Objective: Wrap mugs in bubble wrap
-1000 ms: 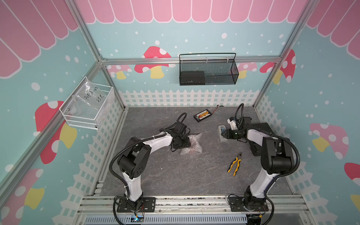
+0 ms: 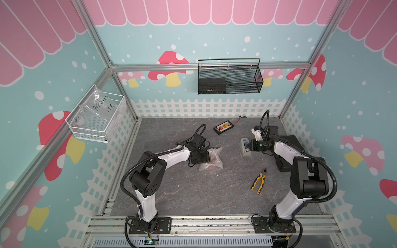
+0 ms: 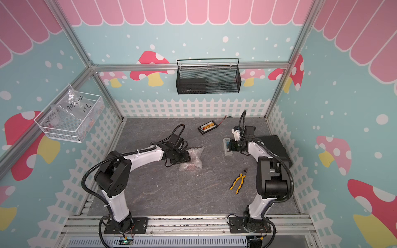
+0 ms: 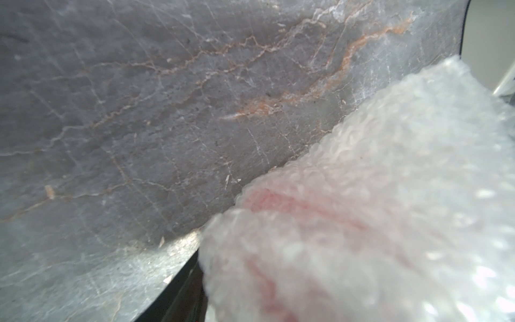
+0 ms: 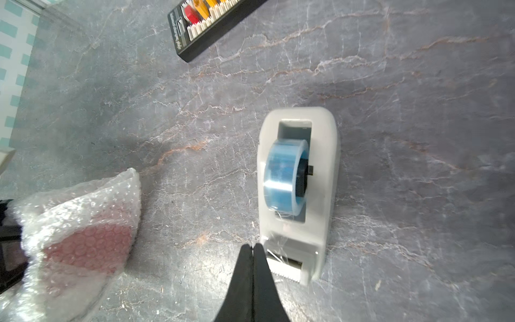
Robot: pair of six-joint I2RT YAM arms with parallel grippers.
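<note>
A pinkish mug-like bundle in bubble wrap (image 2: pixel 215 160) lies on the grey table near the centre; the wrap hides the item inside. Against its left side is my left gripper (image 2: pixel 207 158). The left wrist view shows one dark finger (image 4: pixel 179 295) beside the wrap (image 4: pixel 402 177), the other being hidden, so its grip is unclear. A light grey tape dispenser (image 5: pixel 325 161) with a roll of clear bluish tape (image 5: pixel 281 177) stands right of the bundle. My right gripper is shut, its tips just left of the dispenser's cutter end. Whether thin tape is between them cannot be made out.
Yellow-handled pliers (image 2: pixel 258 181) lie front right. A black-framed box (image 2: pixel 223 127) with coloured pieces sits at the back. Black objects (image 2: pixel 285 163) stand under the right arm. The front left table is clear.
My right arm has shifted a little, its elbow outward to the right and its wrist slightly up. The left arm and the bundle look unmoved.
</note>
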